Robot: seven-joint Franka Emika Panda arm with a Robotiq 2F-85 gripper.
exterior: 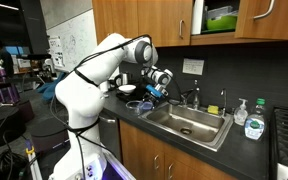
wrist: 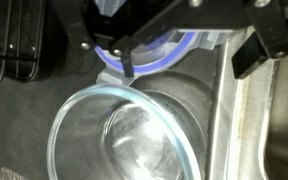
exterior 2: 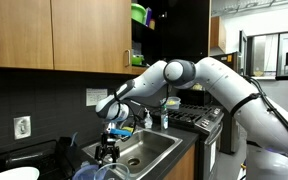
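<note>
In the wrist view my gripper is open, its dark fingers spread wide at the top with nothing held between them. Below them is a clear round glass bowl (wrist: pixel 72 107), seen from above and apparently empty. A clear lid with a blue ring (wrist: pixel 164 62) lies beside the bowl, partly hidden behind the fingers. From outside, the gripper (exterior 2: pixel 110 153) appears low over the counter, close to the bowl (exterior 2: pixel 114 176) left of the sink. Whether a finger touches the lid, I cannot tell.
A steel sink (exterior: pixel 217 138) with a faucet lies right of the gripper. Farther right stand a soap bottle (exterior: pixel 241 112) and a bottle with a green label (exterior: pixel 254 124). A black wire rack (wrist: pixel 12 68) is at the wrist view's left edge. Cabinets (exterior: pixel 224 40) hang above.
</note>
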